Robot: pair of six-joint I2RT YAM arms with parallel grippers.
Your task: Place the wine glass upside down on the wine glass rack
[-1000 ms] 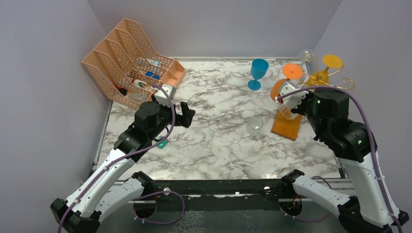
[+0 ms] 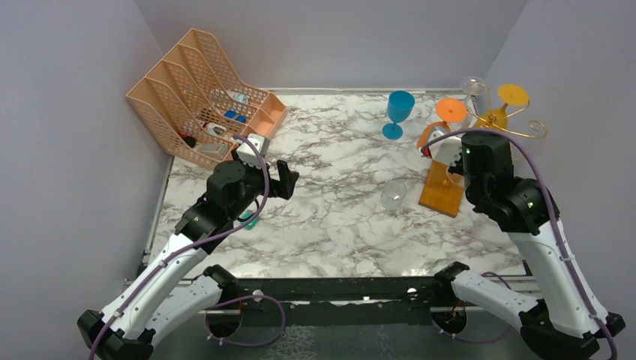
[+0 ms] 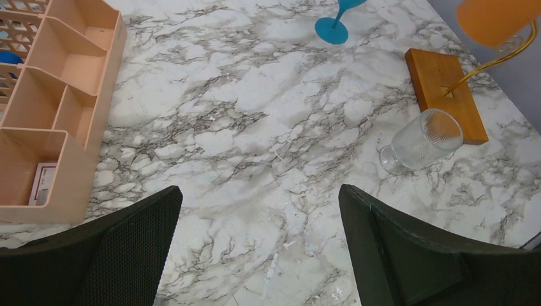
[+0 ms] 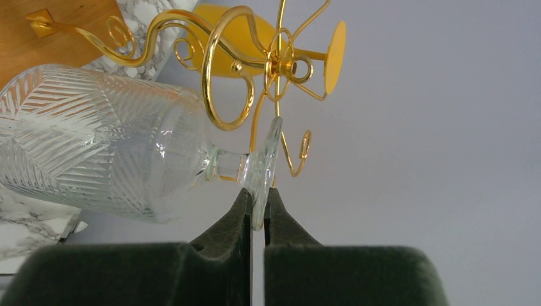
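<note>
A clear ribbed wine glass [image 4: 102,140] fills the left of the right wrist view, its foot [image 4: 265,169] pinched at the edge by my right gripper, which is shut on it. The stem lies close beside a curled hook of the gold rack [image 4: 281,67]; from these views I cannot tell whether they touch. In the top view the rack's wooden base [image 2: 441,191] shows below that arm, and most of the held glass is hidden. Over the left part of the table, my left gripper stands open with nothing between its fingers.
Orange [image 2: 451,110] and yellow [image 2: 513,94] glasses and a clear one [image 2: 475,88] hang on the rack. A second clear glass [image 3: 426,139] stands left of its base, a blue glass [image 2: 400,109] behind. The peach organiser [image 2: 206,94] occupies the back left. Mid-table is clear.
The right arm has shifted slightly leftward in the top view, and its wrist has turned a little near the rack. My left arm has barely moved.
</note>
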